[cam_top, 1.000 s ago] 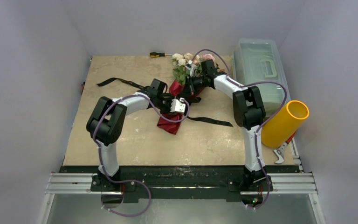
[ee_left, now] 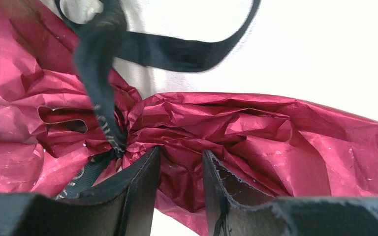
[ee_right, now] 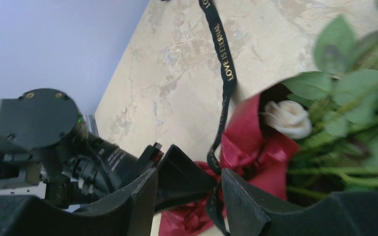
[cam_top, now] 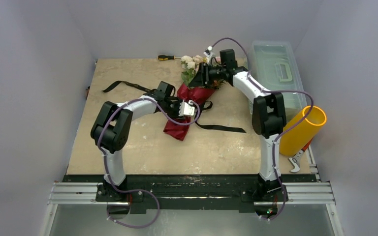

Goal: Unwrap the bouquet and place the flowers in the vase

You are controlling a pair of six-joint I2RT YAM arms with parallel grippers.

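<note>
The flowers [cam_top: 187, 64], white and pink, lie at the back of the table in a red wrapper [cam_top: 176, 129] tied with a black ribbon [ee_left: 172, 51]. My left gripper is over the wrapper's lower end, beside the tie. Its fingers stand apart with crumpled paper below; whether they touch it is unclear. Above the bouquet's upper part is my right gripper, part open, with no object clearly held. A white rose [ee_right: 289, 119] and green stems show to its right. The yellow vase [cam_top: 295, 136] is at the right side of the table.
A lidded clear bin [cam_top: 270, 54] stands at the back right. A wrench [cam_top: 295, 162] lies by the vase and a screwdriver [cam_top: 166, 57] at the back edge. In the right wrist view, the left arm [ee_right: 34, 118] is close by. The front table is clear.
The left arm is nearly still; the wrapper's lower end has shifted slightly.
</note>
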